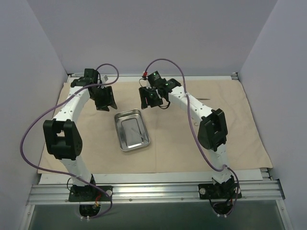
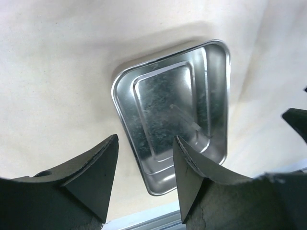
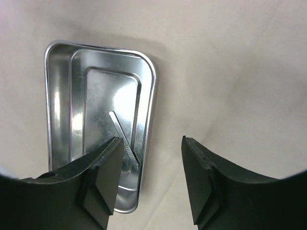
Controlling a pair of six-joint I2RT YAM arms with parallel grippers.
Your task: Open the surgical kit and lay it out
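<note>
A steel tray [image 1: 128,129] lies on the beige cloth, holding a thin clear-grey instrument [image 3: 120,128] on its floor. My left gripper [image 1: 105,104] hangs above and left of the tray's far end; in its wrist view its fingers stand apart with nothing between them. My right gripper [image 1: 149,101] is above and right of the tray's far end, fingers also apart and empty over cloth and the tray's edge.
A scissor-like instrument [image 1: 203,99] shows at the right, partly hidden by the right arm, with more partly behind it. The cloth [image 1: 240,134] is clear at the right front. Grey walls bound both sides.
</note>
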